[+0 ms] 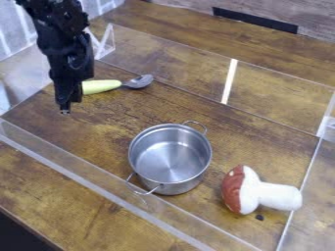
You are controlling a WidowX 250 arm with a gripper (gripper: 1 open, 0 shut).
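The black gripper (66,98) points down at the left of the camera view, shut with nothing seen between its fingers, just left of the yellow-green handle of a spoon, which it partly hides. A grey spoon (141,80) head lies at the yellow-green handle's right end. A steel pot (170,157) with wire handles stands at the centre front. A toy mushroom (242,191) with a red-brown cap and white stem lies on its side at the lower right.
Clear low walls border the wooden table (92,157) on several sides. A white strip (230,80) lies at the back right. The middle back and left front are bare.
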